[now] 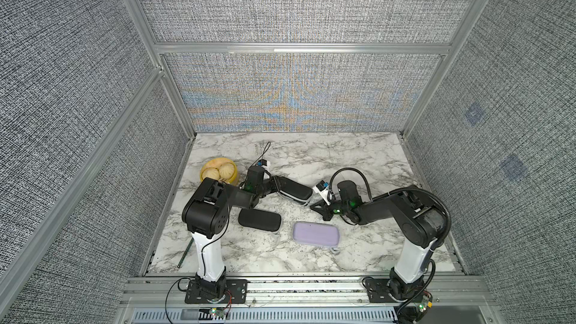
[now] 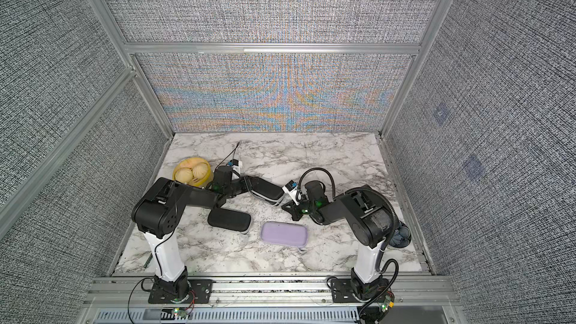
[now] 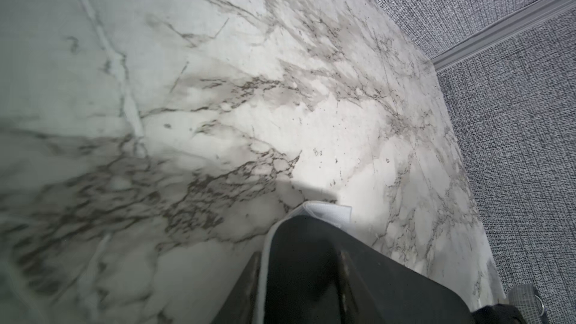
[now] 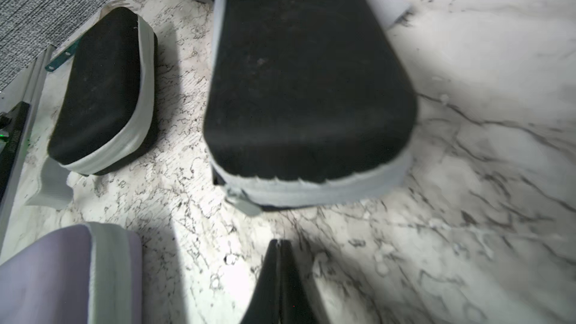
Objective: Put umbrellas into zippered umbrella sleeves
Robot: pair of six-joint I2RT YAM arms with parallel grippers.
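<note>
A black zippered case [image 4: 306, 84] with a pale zipper band lies slantwise in the middle of the table, its rounded end facing my right gripper. At its other end is my left gripper [image 1: 279, 184]; in the left wrist view its fingers stand around the dark case [image 3: 300, 270], but whether they grip it is unclear. My right gripper is shut just short of the near end, apart from the zipper pull [image 4: 243, 202], nothing between its fingers. A second black case [image 1: 259, 219] and a lilac case [image 1: 316, 234] lie closed nearer the front. No bare umbrella is identifiable.
A yellow bowl [image 1: 232, 173] of round pale items stands behind my left arm. A dark rod [image 1: 185, 253] lies at the left front. Dark items [image 2: 400, 236] sit by the right edge. The table's back right is clear.
</note>
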